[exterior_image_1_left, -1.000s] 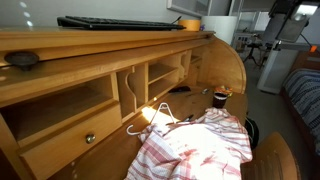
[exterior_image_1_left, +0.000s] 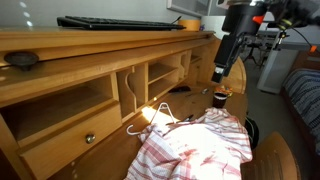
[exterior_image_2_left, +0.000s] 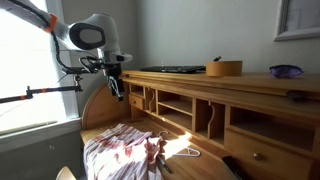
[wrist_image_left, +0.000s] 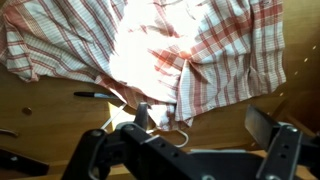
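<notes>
A white cloth with red checks (wrist_image_left: 190, 50) lies crumpled on the wooden desk, and it also fills the front of exterior view 1 (exterior_image_1_left: 200, 148). A white hanger (exterior_image_1_left: 160, 117) lies beside it, its hook (wrist_image_left: 182, 137) showing at the cloth's edge in the wrist view. My gripper hangs above the cloth with its fingers wide apart and nothing between them. In exterior view 2 the gripper (exterior_image_2_left: 98, 76) is well clear of the desk surface. A black pen (wrist_image_left: 95, 95) lies by the cloth.
A dark cup (exterior_image_1_left: 221, 97) with things in it stands at the desk's far end. The wooden hutch (exterior_image_2_left: 230, 87) with open cubbies runs along the back, carrying a keyboard (exterior_image_1_left: 118, 22) and an orange-brown round container (exterior_image_2_left: 224, 68).
The arm, earlier at the upper right edge of exterior view 1, has come left and lower, over the cloth's far side. The cloth, hanger and cup look unmoved.
</notes>
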